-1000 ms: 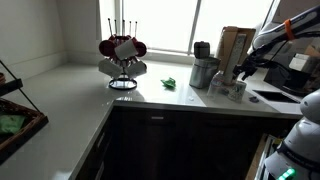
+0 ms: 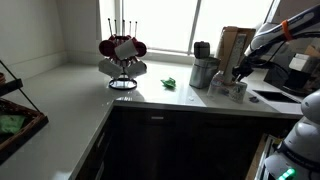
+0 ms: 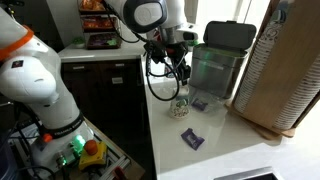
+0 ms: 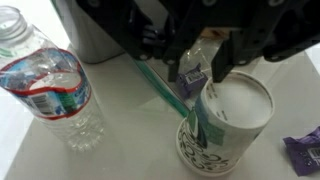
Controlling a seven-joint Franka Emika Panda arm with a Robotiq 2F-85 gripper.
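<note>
A white paper cup with green and dark print (image 4: 215, 125) stands bottom-up on the counter in the wrist view. My gripper is above and beside it, its dark fingers apart and one fingertip close to the cup's upper edge. Whether that finger touches the cup cannot be told. No object shows clearly between the fingers. In the second exterior view the cup (image 3: 180, 107) is below the gripper (image 3: 179, 88), and in the first exterior view it sits at the counter's right end.
A clear water bottle (image 4: 50, 85) stands left of the cup, and a purple wrapper (image 4: 304, 152) lies on its right. Behind are a grey bin (image 3: 212, 75) and a tall brown box (image 3: 275, 65). Another purple packet (image 3: 192, 139) lies nearer on the counter.
My gripper and the cup stay at the counter's right end, with at most a slight shift. Nothing else has visibly moved.
</note>
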